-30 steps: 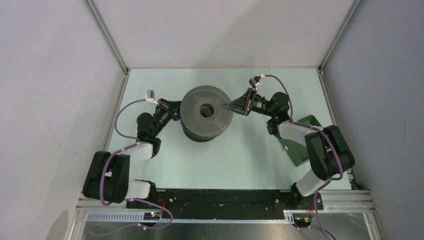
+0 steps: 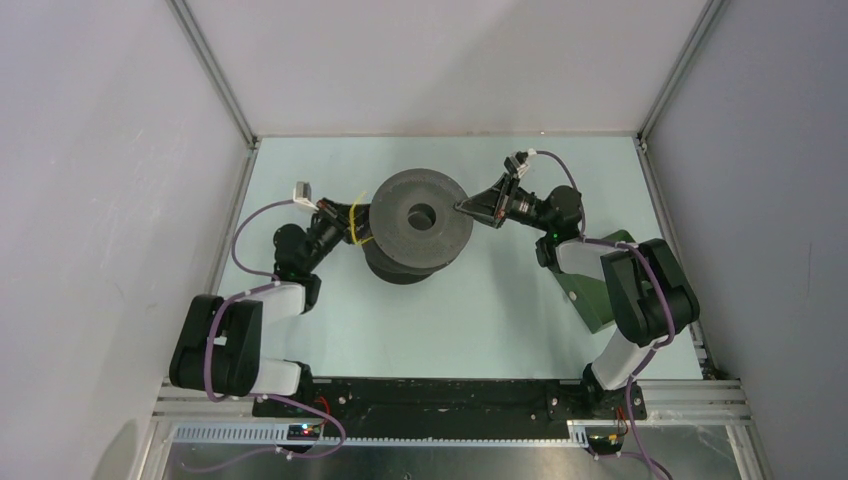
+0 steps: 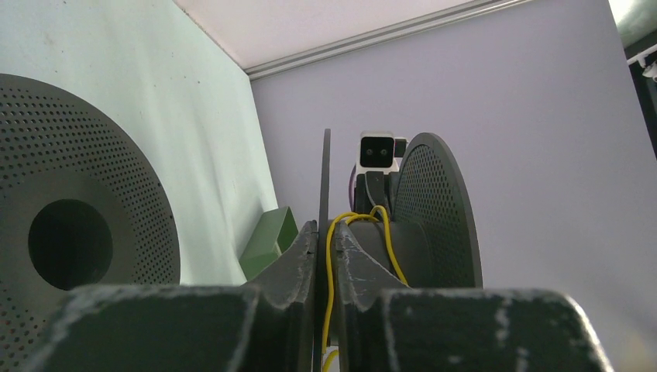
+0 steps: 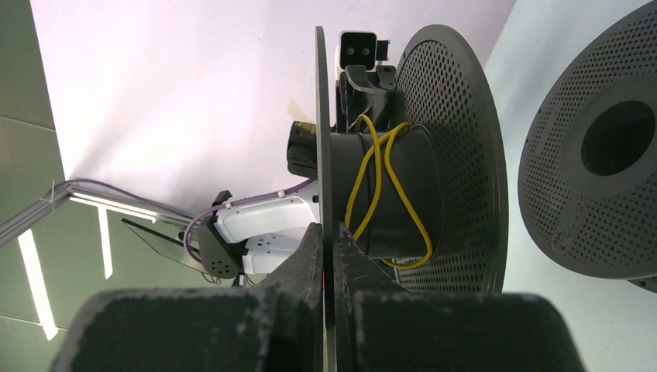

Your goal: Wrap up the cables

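A dark grey reel [image 2: 408,190] with perforated flanges is held up between the arms. Its lower flange's rim [image 3: 325,170] runs edge-on between the fingers of my left gripper, which show a small gap around it. My right gripper is shut on the opposite rim. A yellow cable [image 4: 375,182] loops loosely round the reel's core and over the lower flange. From the left, the same cable [image 3: 330,271] passes through the left finger beside the rim, and in the top view a yellow strand [image 2: 352,222] crosses the left fingers.
Beneath the held reel, a second dark perforated disc [image 3: 128,178] with a centre hole lies on the pale table. A green box [image 2: 595,298] stands at the right, partly under the right arm. Walls close in the sides; the table's front is clear.
The held reel has shifted slightly right, along with my right gripper. Yellow cable now shows at the left fingers in the top view, where none showed before.
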